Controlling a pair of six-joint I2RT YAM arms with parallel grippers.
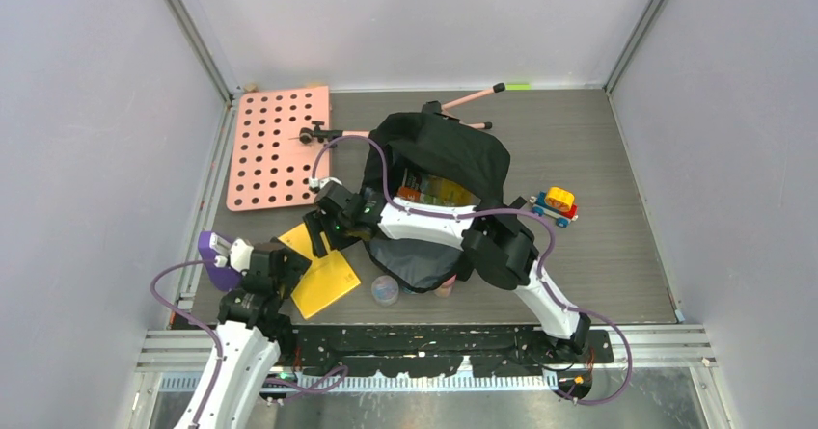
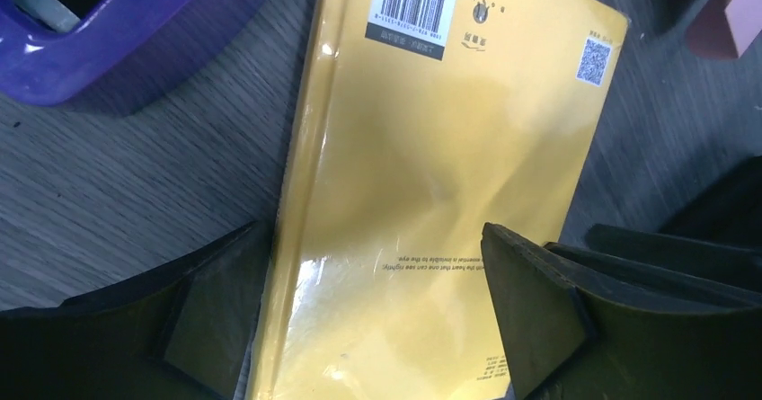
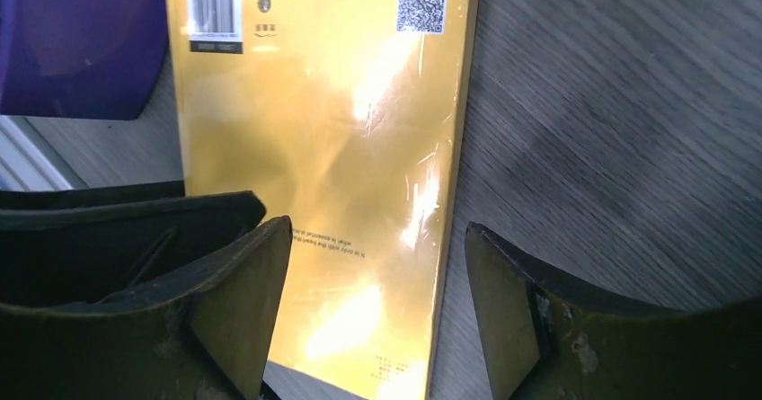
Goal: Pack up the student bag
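A yellow book (image 1: 326, 280) (image 2: 431, 166) (image 3: 323, 130) in shrink wrap lies flat on the table. My left gripper (image 1: 289, 265) is open over its left long edge, one finger outside that edge, the other over the cover. My right gripper (image 1: 318, 231) is open over the book's other long side, one finger over the cover, the other beside it. A black bag (image 1: 434, 140) stands open in the middle, with yellow and orange items inside, partly hidden by the right arm.
A purple case (image 1: 214, 267) sits left of the book. A pink perforated board (image 1: 265, 149) lies back left. A clear cup (image 1: 384, 290) is at the front, a toy car (image 1: 555, 207) at the right. The table's right part is mostly clear.
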